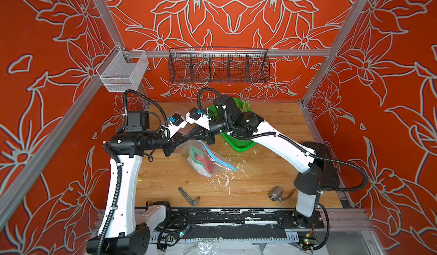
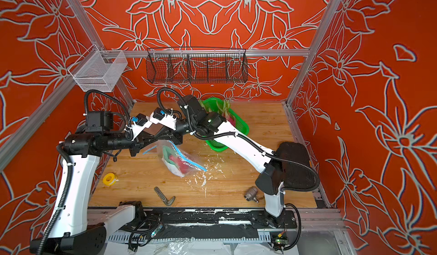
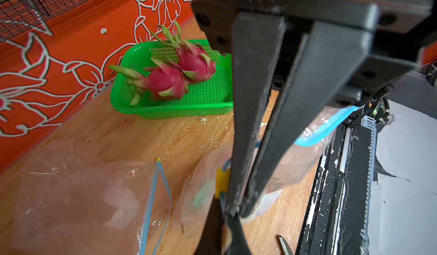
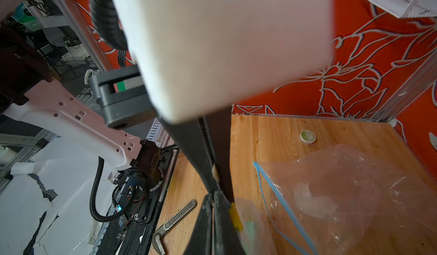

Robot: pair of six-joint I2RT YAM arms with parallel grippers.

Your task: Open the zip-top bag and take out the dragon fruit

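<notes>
A clear zip bag (image 1: pixel 200 161) with blue seal and pink contents lies on the table beneath the two grippers, which meet above it. My left gripper is shut at the bag's top by a yellow slider (image 3: pixel 221 182); whether bag film is between the fingertips is unclear. My right gripper is also shut, its tips against the left one's at that slider (image 4: pixel 235 217). A second clear bag (image 4: pixel 341 191) lies flat beside it.
A green basket (image 3: pixel 173 110) with dragon fruits stands at the back. An adjustable wrench (image 1: pixel 188 195) and a metal part (image 1: pixel 275 193) lie near the front edge. Wire baskets (image 1: pixel 218 66) hang on the back wall.
</notes>
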